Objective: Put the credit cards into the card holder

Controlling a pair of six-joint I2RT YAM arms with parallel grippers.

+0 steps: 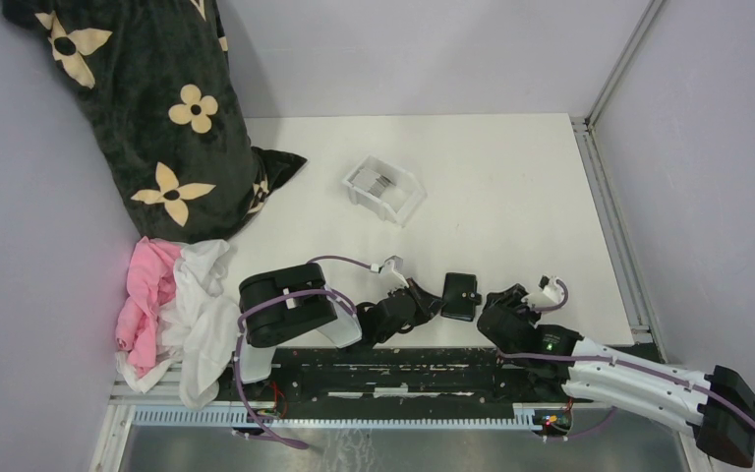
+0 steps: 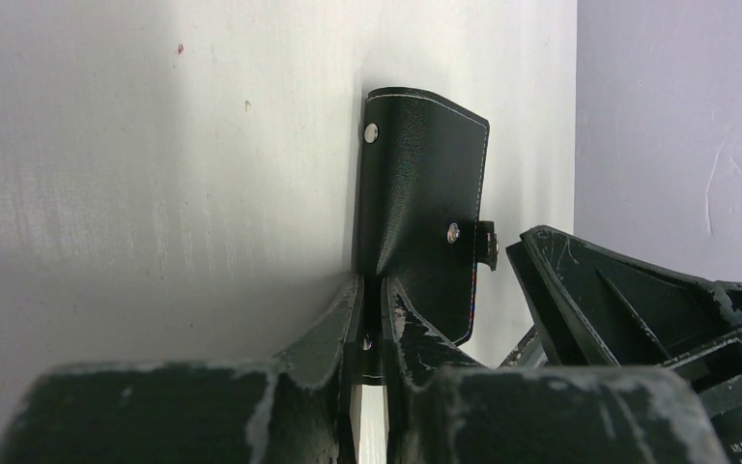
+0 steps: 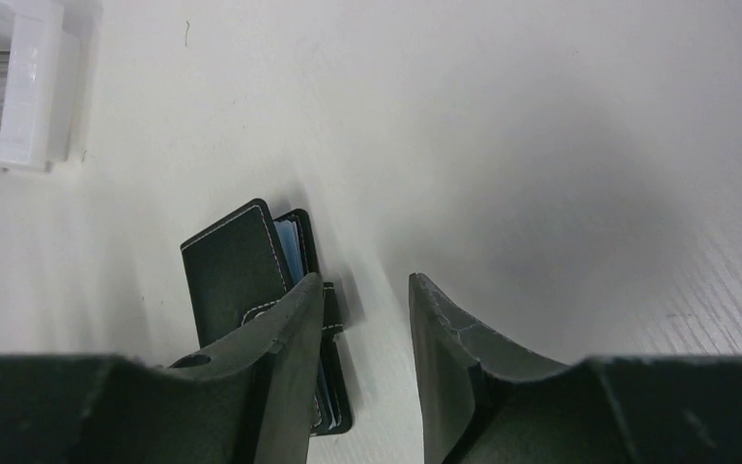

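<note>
The black card holder (image 1: 460,292) lies on the white table between my two grippers. My left gripper is shut on the holder's spine side near its front end. In the right wrist view, the holder (image 3: 234,263) has its flap slightly raised, and a pale blue strip (image 3: 290,246) shows between its layers; whether that is a card or a pocket cannot be told. My right gripper stands open beside the strap side, nothing between its fingers. Thin grey-white cards (image 1: 380,186) seem to lie in the white tray (image 1: 405,207).
The tray stands behind the holder, toward the back of the table (image 1: 511,187). White and pink cloths (image 1: 147,305) lie at the left, and a dark flowered blanket (image 1: 177,147) hangs behind them. The right and back right of the table are clear.
</note>
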